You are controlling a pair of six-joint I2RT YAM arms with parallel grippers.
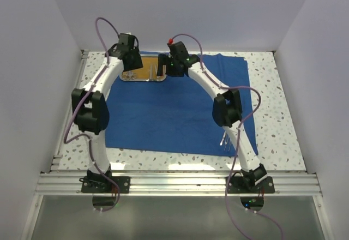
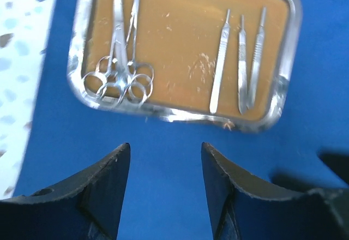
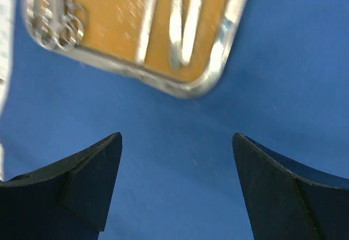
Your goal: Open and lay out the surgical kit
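A steel-rimmed tray [image 2: 76,54] with an orange bottom lies on the blue cloth [image 1: 158,120]. In the left wrist view it holds scissor-like instruments [image 2: 119,71] at its left and three slim handles [image 2: 219,68] at its right. My left gripper hangs at the tray's near side, fingers apart and empty. My right gripper is open and empty just outside the tray's near right corner. Several slim instruments [image 1: 225,141] lie at the cloth's lower right, partly beside the right arm.
The cloth's middle is clear. A speckled table border [image 1: 275,125] surrounds it, with walls at back and sides. The two grippers are close together at the back left.
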